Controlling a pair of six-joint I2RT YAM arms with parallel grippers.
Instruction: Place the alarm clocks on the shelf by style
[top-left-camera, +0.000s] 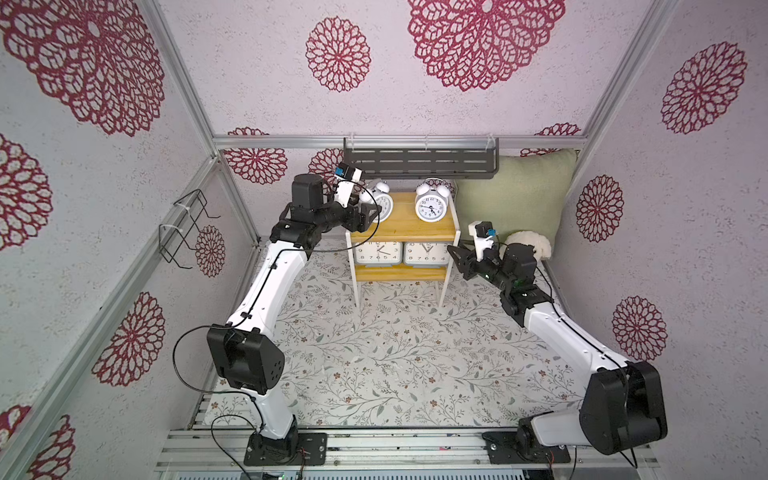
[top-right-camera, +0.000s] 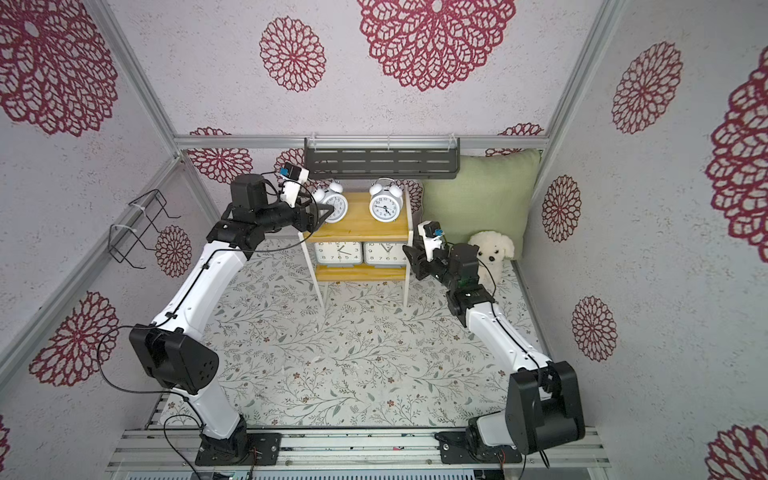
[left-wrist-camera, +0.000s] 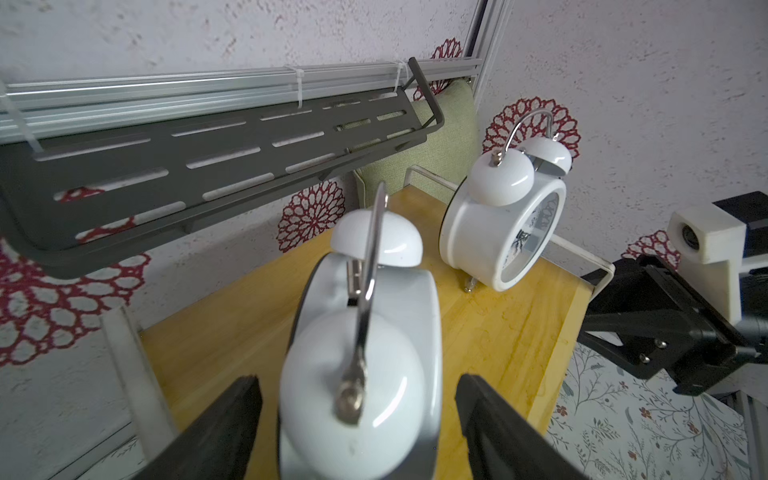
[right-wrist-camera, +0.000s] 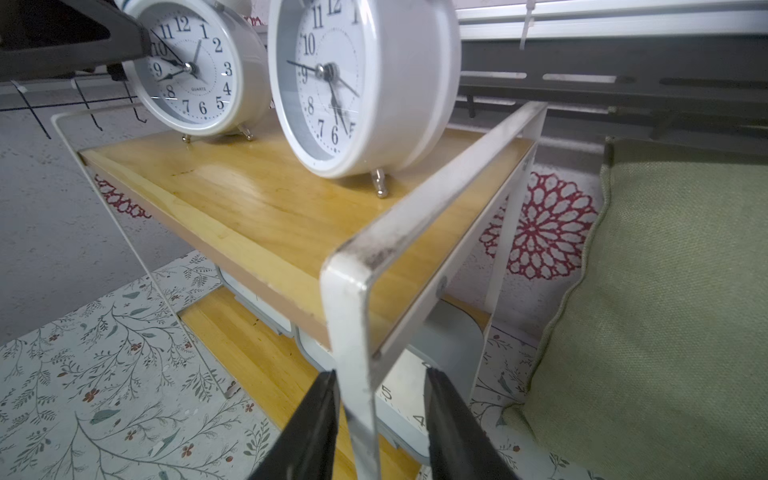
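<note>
On the upper board of the wooden shelf (top-left-camera: 404, 229) stand two round white twin-bell clocks. The left clock (left-wrist-camera: 352, 392) sits between the parted fingers of my left gripper, with a gap on both sides. The right clock (top-left-camera: 431, 205) stands apart from it, upright. Two square pale clocks, a left one (top-left-camera: 378, 253) and a right one (top-left-camera: 425, 253), stand side by side on the lower board. My right gripper is open beside the shelf's right front post (right-wrist-camera: 352, 344), holding no clock.
A dark slotted rack (top-left-camera: 420, 162) hangs on the wall behind and above the shelf. A green pillow (top-left-camera: 516, 196) and a white plush dog (top-right-camera: 489, 249) are at the right. The patterned floor (top-left-camera: 384, 352) in front is clear.
</note>
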